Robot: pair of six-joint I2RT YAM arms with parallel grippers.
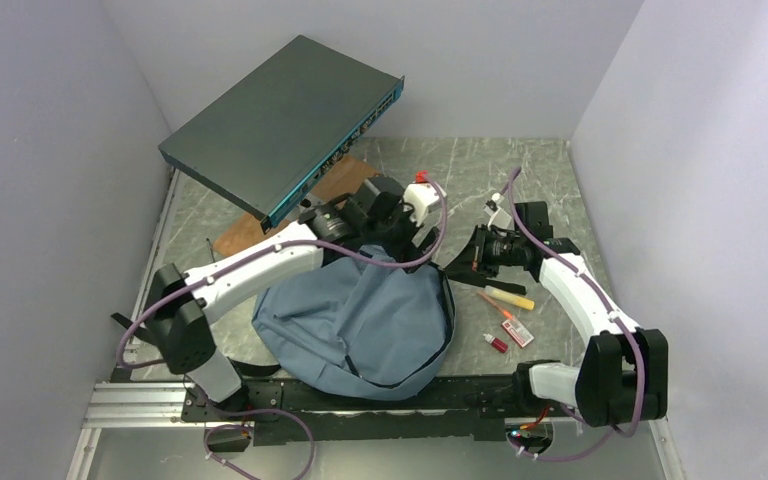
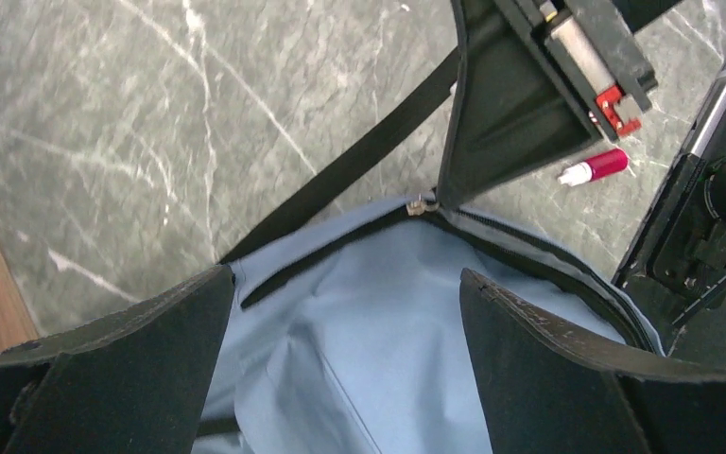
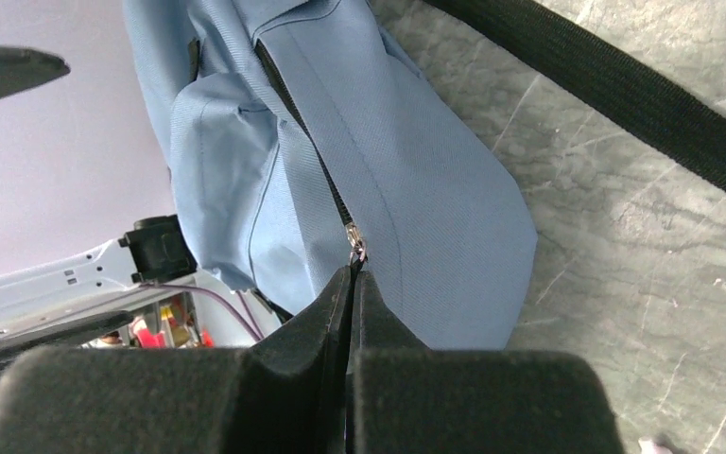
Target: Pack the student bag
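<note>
The blue-grey bag (image 1: 350,330) lies crumpled at the front middle, its black zipper (image 2: 321,255) along the upper edge. My right gripper is shut at the zipper pull (image 3: 354,241), its fingertips on the pull, seen in the right wrist view. My left gripper is open above the bag, just left of the right gripper in the top view, with nothing between its fingers.
A red tube (image 1: 495,342) with a white cap, an eraser (image 1: 517,331), an orange pencil (image 1: 495,305) and a yellow stick (image 1: 512,297) lie right of the bag. A wooden board (image 1: 235,236) is at back left, under a dark overhanging box (image 1: 280,120).
</note>
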